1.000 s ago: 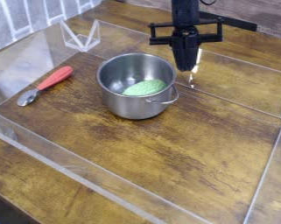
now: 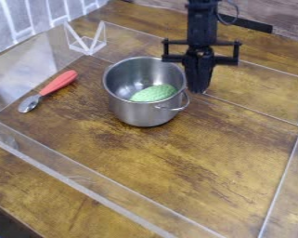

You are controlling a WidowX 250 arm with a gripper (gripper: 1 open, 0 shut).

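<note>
A steel pot [image 2: 145, 109] with a wire handle stands on the wooden table, holding a light green oblong item [image 2: 152, 94]. My black gripper [image 2: 200, 85] points down just behind and to the right of the pot, low over the table. Its fingers look together, with nothing visible between them, though they are small and dark. A spoon with a red handle [image 2: 59, 82] lies to the left of the pot.
Clear plastic edging [image 2: 89, 186] runs along the table's left and front. A small clear plastic corner piece is at the back left. The table's front and right are otherwise clear.
My gripper has moved slightly right and slightly lower. The pot, green item and spoon are unchanged.
</note>
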